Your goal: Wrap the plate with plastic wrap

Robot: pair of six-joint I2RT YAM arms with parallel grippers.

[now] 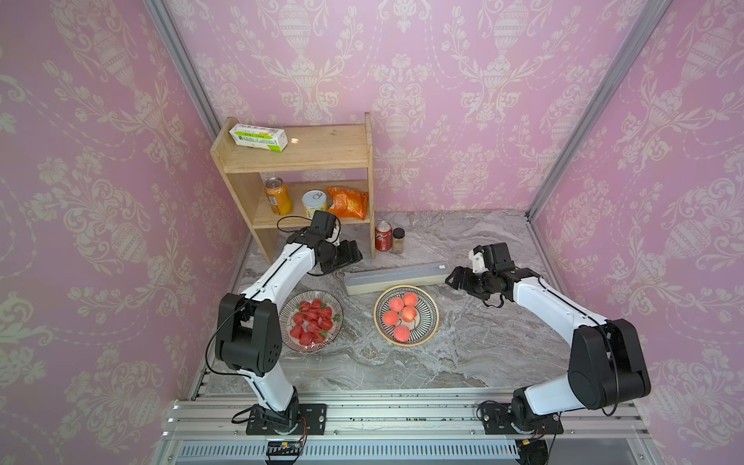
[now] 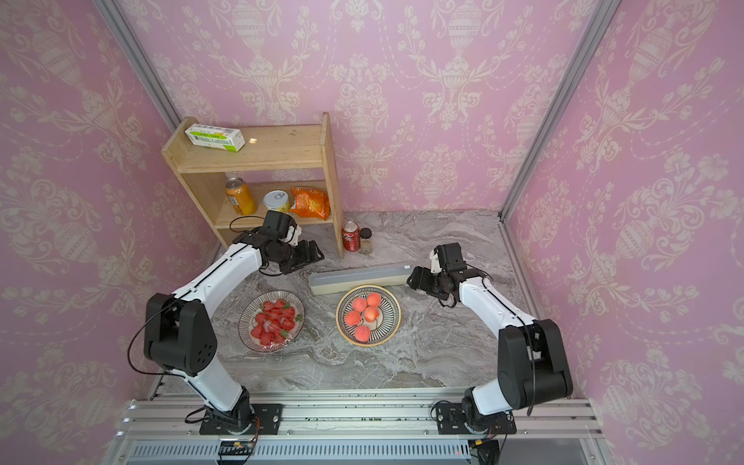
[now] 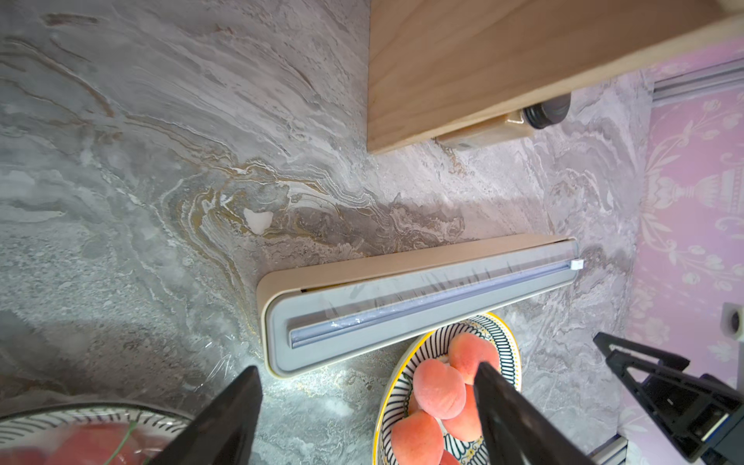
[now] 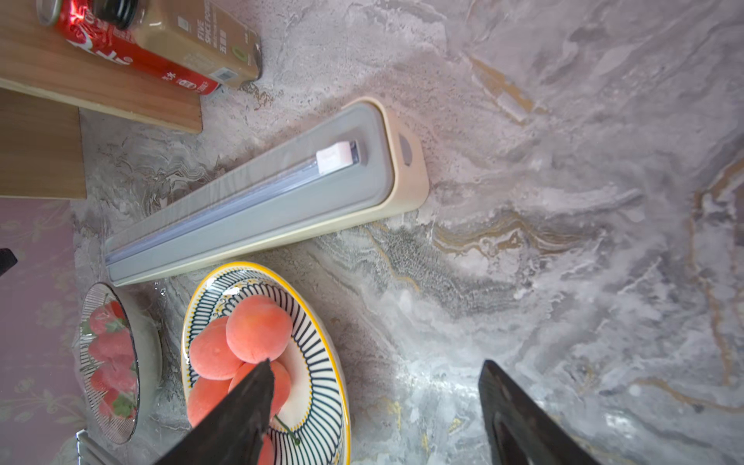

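Note:
A long cling-film dispenser (image 1: pixel 395 278) with a grey top, film strip and white slider (image 4: pixel 334 156) lies across the middle. In front of it sits a plate of peaches (image 4: pixel 310 387); a plate of strawberries (image 1: pixel 315 321) is at front left, with a glossy clear surface that may be film. My left gripper hangs above the dispenser's left end, fingers apart and empty. My right gripper is open and empty, right of the peach plate near the dispenser's right end.
A wooden shelf (image 1: pixel 294 147) at back left holds cans, a bag and a box. A red can (image 1: pixel 383 236) and a spice jar (image 1: pixel 398 241) stand beside it. The counter (image 1: pixel 503 341) is clear at the right.

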